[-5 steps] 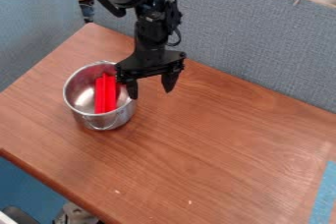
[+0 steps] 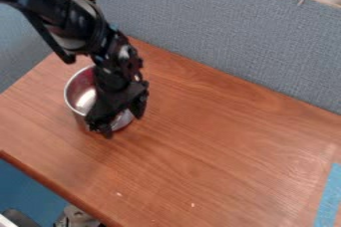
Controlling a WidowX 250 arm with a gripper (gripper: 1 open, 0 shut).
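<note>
My black gripper [image 2: 123, 114] is lowered over a silver metal pot [image 2: 79, 92] on the left of the wooden table, its fingers reaching down at the pot's front and right part. The gripper is open. The arm covers much of the pot, and the red object seen inside it earlier is hidden behind the gripper, so what lies between the fingers cannot be seen.
The wooden table [image 2: 233, 146] is clear to the right of the pot. Grey padded walls [image 2: 220, 42] border it at the back and left. A strip of blue tape [image 2: 328, 196] lies at the right edge.
The gripper has moved down and left from above the pot's right side to low over it, covering the red object that was visible inside.
</note>
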